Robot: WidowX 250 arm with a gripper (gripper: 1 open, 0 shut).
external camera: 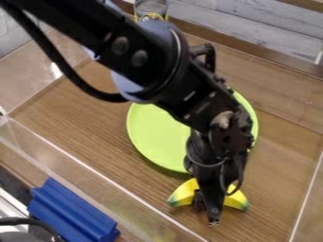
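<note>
A yellow banana with green tips (pixel 236 199) lies on the wooden surface in front of a bright green plate (pixel 154 136). My gripper (pixel 211 202) is down over the banana's middle, shut on it, with banana showing on both sides of the black fingers. The arm above hides part of the plate.
A blue plastic object (pixel 70 213) sits at the lower left, outside a clear-walled edge. A bottle (pixel 150 8) stands at the back. Bare wood (pixel 76 118) is free left of the plate, and more lies to its right.
</note>
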